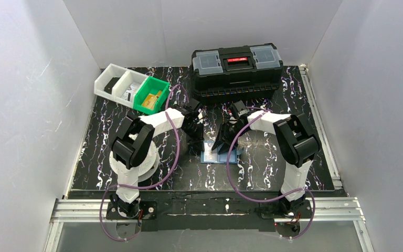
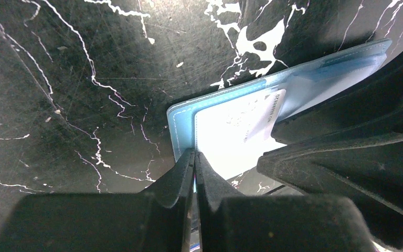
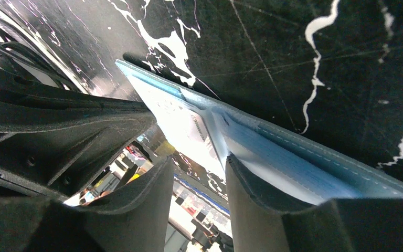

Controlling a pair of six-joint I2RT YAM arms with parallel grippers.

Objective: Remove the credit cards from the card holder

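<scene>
The blue card holder (image 1: 225,161) lies open on the dark table, with a white card (image 2: 225,123) in its left pocket and a clear bluish pocket at its right. My left gripper is shut with its tips at the holder's left edge; whether the thin rim is between them is hidden. Over the card stands my right gripper, partly open, one fingertip close to the card's right edge. That same card (image 3: 181,123) is still in the holder in the right wrist view. The top view hides most of the fingertips behind the arms.
A black toolbox (image 1: 236,79) stands at the back. Back left are white bins (image 1: 107,77) and a green bin (image 1: 161,86) holding yellowish items. A white round stack (image 1: 149,168) is under the left arm. Table right of the holder is clear.
</scene>
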